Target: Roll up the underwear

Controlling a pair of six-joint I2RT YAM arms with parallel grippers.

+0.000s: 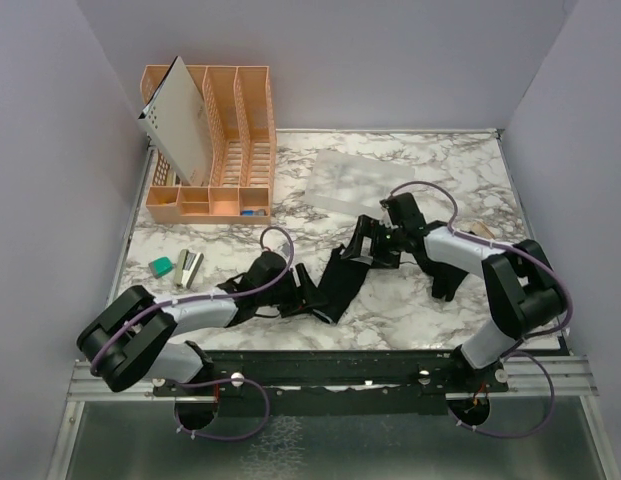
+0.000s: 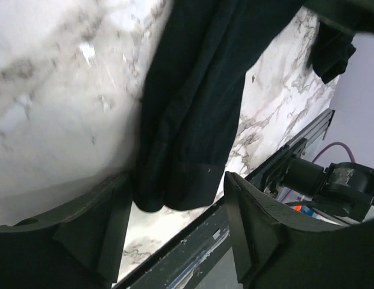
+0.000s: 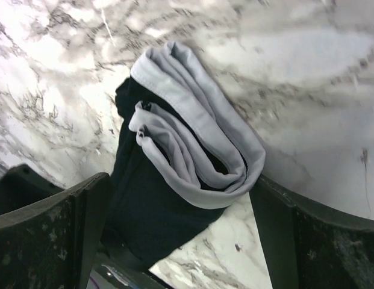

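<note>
The black underwear [image 1: 341, 283] lies folded into a narrow strip on the marbled table, running from front to back between my two grippers. Its grey waistband [image 3: 205, 129], folded and curled, forms the far end in the right wrist view. At the near end, in the left wrist view, the black cloth [image 2: 196, 177] reaches between the spread fingertips of my left gripper. My right gripper stands open, its fingers on either side of the waistband end. Whether any finger touches the cloth, I cannot tell.
More black cloth [image 1: 447, 278] lies to the right, partly behind my right arm. A peach divided organizer [image 1: 252, 205] stands at the back left, and a clear sheet [image 1: 360, 182] lies at the back. A green box [image 1: 161, 267] sits on the left.
</note>
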